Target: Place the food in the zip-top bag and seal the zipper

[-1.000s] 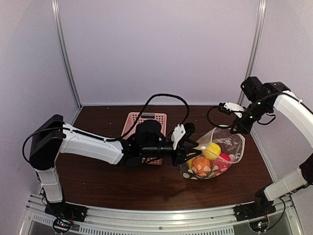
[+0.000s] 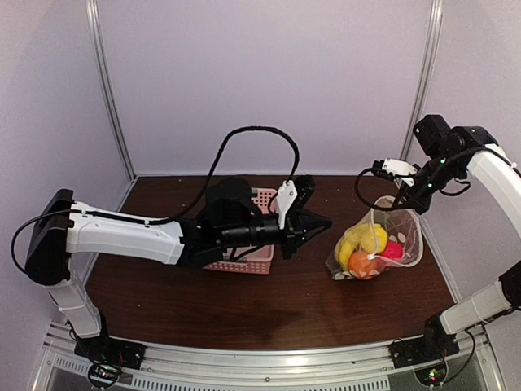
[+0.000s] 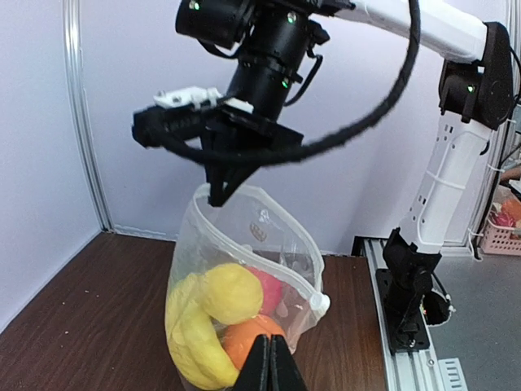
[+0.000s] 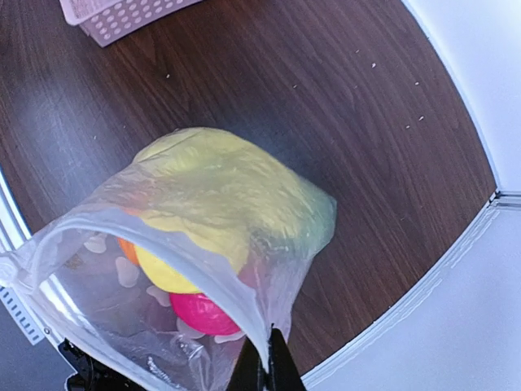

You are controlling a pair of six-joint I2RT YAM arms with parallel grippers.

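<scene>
A clear zip top bag (image 2: 399,240) holds yellow food (image 3: 229,293), an orange one (image 3: 248,342) and a pink one (image 4: 203,314); its top is open. My right gripper is shut on the bag's rim and holds it up at the back right in the top view. My left gripper (image 2: 308,232) is shut, left of the bag and apart from it, with nothing showing between its fingers.
A pink perforated basket (image 2: 244,267) stands behind the left arm, mostly hidden by it. The front and left of the wooden table (image 2: 146,301) are clear. Walls enclose the back and sides.
My left gripper has drawn up and back left, away from the bag's rim. Its fingers closed but missed the rim, catching no part of the bag. My right gripper has risen with the bag, which has shifted rightward and tilted.
</scene>
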